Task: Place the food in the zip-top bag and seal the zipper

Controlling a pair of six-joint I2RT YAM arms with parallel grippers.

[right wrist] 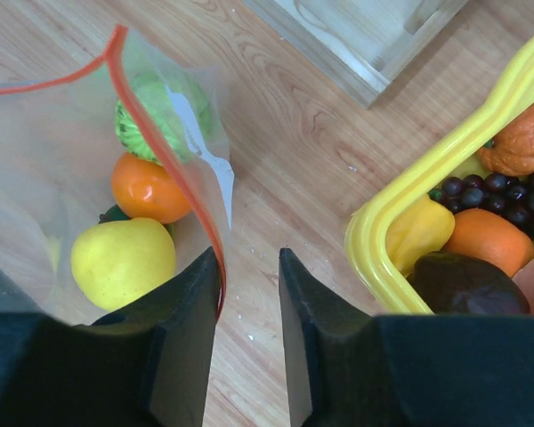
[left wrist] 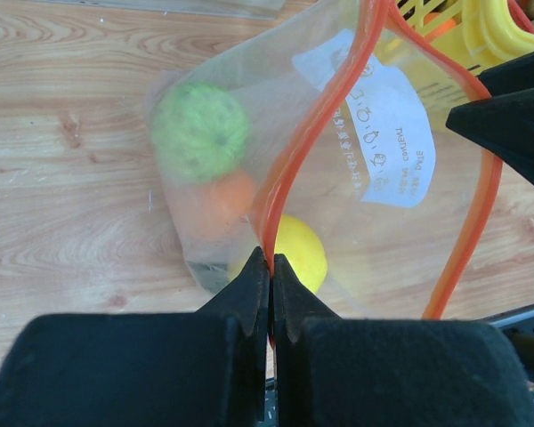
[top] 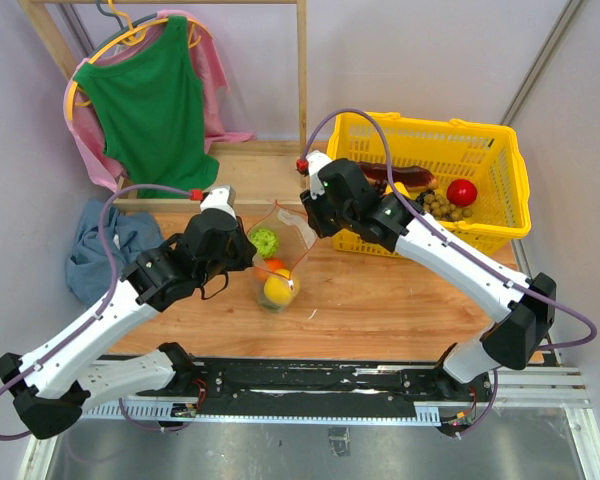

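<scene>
The clear zip top bag (top: 305,243) hangs with its orange-edged mouth spread wide. Inside it lie a green vegetable (left wrist: 200,132), an orange fruit (right wrist: 149,188) and a yellow fruit (right wrist: 123,261). My left gripper is shut on one side of the bag's orange rim (left wrist: 289,169). On the opposite side, my right gripper stands partly open. The rim passes against its left finger (right wrist: 191,298), while bare table shows between that rim and the other finger. A white printed label (left wrist: 396,133) is on the bag's wall.
A yellow basket (top: 525,190) at the back right holds more food, including a red one (top: 461,192) and dark grapes (right wrist: 507,197). Behind the bag stands a wooden clothes rack (top: 303,100). Blue cloth (top: 110,250) lies at left. Front-right table is clear.
</scene>
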